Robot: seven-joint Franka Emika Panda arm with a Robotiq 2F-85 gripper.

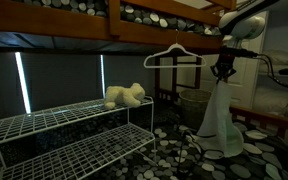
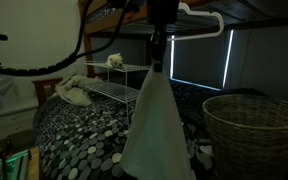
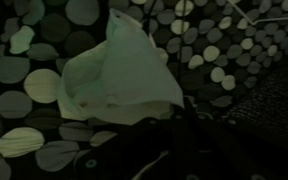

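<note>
A pale cloth hangs down from my gripper at the right of exterior view 1, its lower part reaching the patterned bedding. In exterior view 2 the same cloth drops in a long narrow fall from the fingers, widening toward the bottom. The wrist view has the cloth bunched beside my gripper, which is dark there; its lower right corner runs to the fingertips. My gripper is shut on the cloth.
A white hanger hangs from the wooden bunk rail, left of the arm. Behind stands a wicker basket. A white wire rack holds a pale plush toy. Dotted bedding lies below.
</note>
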